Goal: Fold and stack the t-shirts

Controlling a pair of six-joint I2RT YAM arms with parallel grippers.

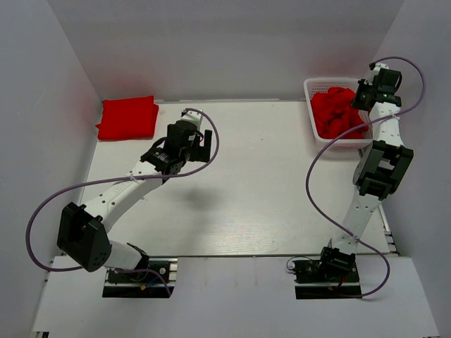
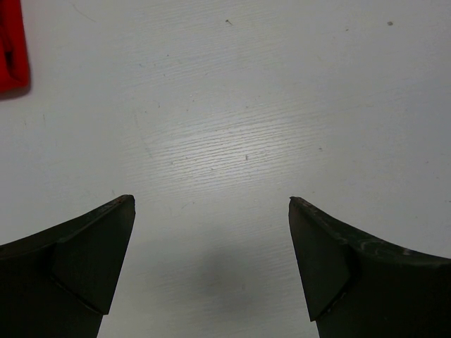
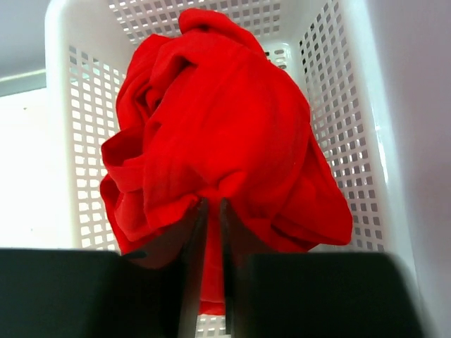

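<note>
A red shirt lies folded in a flat rectangle at the table's back left; its edge shows at the left wrist view's corner. My left gripper hangs over bare table, open and empty. At the back right, a white basket holds crumpled red shirts. My right gripper is over the basket, its fingertips close together at the red cloth; whether cloth is between them I cannot tell.
The middle and front of the white table are clear. Walls stand close behind and at both sides, the right one beside the basket.
</note>
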